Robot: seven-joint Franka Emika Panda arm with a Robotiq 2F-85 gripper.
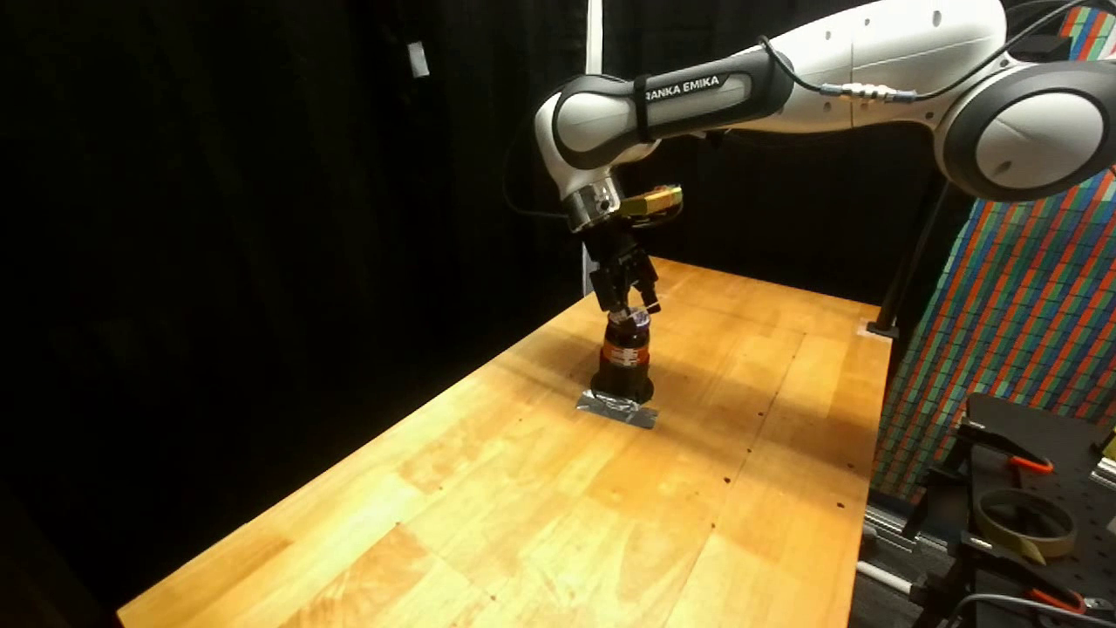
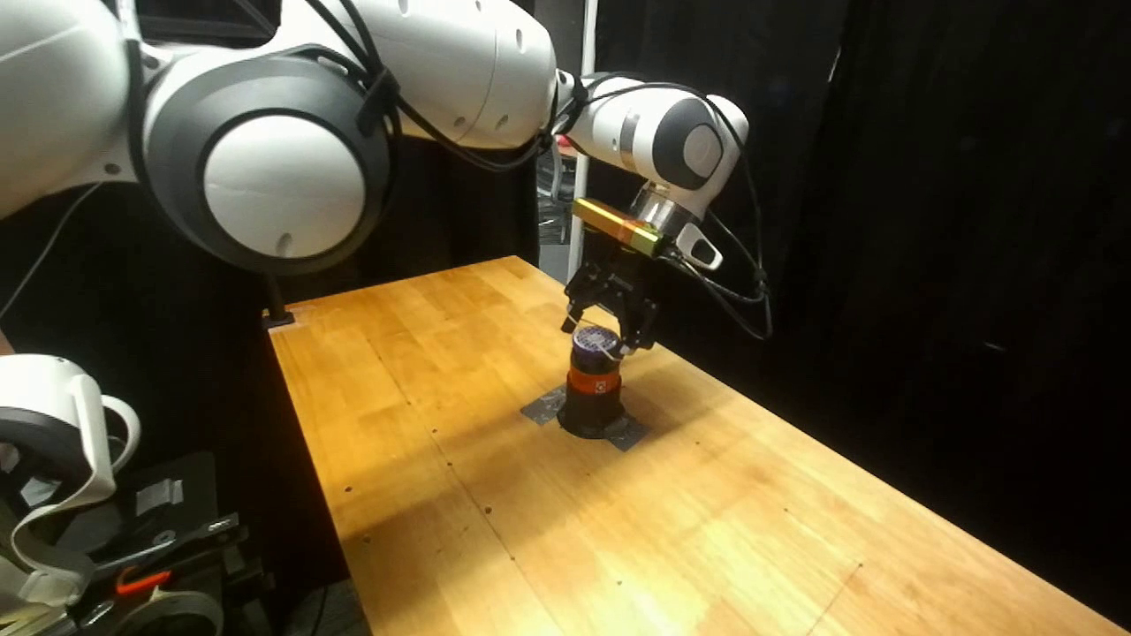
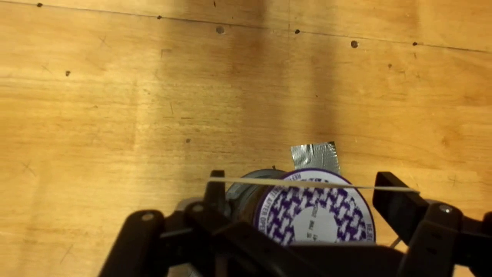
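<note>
A dark jar (image 2: 595,360) with an orange label stands upright in a black round holder (image 2: 589,415) on the wooden table. Its purple-and-white lid (image 3: 317,207) faces up in the wrist view, partly covered by the gripper's black parts. My gripper (image 1: 633,310) is open at lid height, tilted, with its fingers apart on either side of the lid. Between the fingertips a thin pale rubber band (image 3: 295,183) is stretched, crossing over the far part of the lid in the wrist view. Whether a finger touches the jar I cannot tell.
Silver tape (image 1: 617,409) runs under the holder onto the table (image 1: 502,492). Bare wood surrounds the jar. Off the table's right side in exterior view 1, a dark cart (image 1: 1067,460) carries a tape roll (image 1: 1023,523) and clamps.
</note>
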